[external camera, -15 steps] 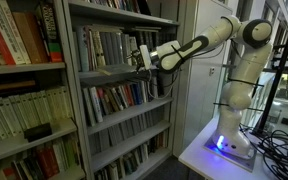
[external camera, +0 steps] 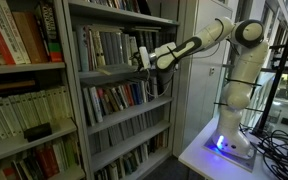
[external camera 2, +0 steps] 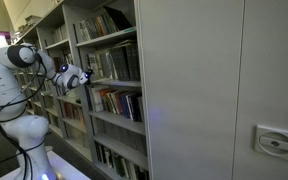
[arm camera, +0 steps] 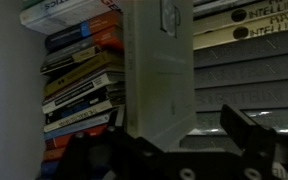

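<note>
My gripper [external camera: 141, 66] is at the upper part of the bookcase, in front of a shelf of books. In the second exterior view the gripper [external camera 2: 87, 77] reaches in at the shelf edge from the left. Close up in the wrist view, a pale greenish book [arm camera: 159, 75] stands out in front of the other books. Its lower end comes down between the dark fingers of the open gripper. Whether either finger touches the book, I cannot tell.
A stack of colourful books [arm camera: 84, 85] lies to the left in the wrist view, with grey volumes [arm camera: 249, 75] to the right. Bookcase uprights [external camera: 76, 100] and shelves stand in front of the arm, which has open space around it. A white table [external camera: 212, 160] stands below.
The gripper has shifted slightly at the shelf, and a pale, light surface now shows beside it. The rest of the arm looks nearly the same.
</note>
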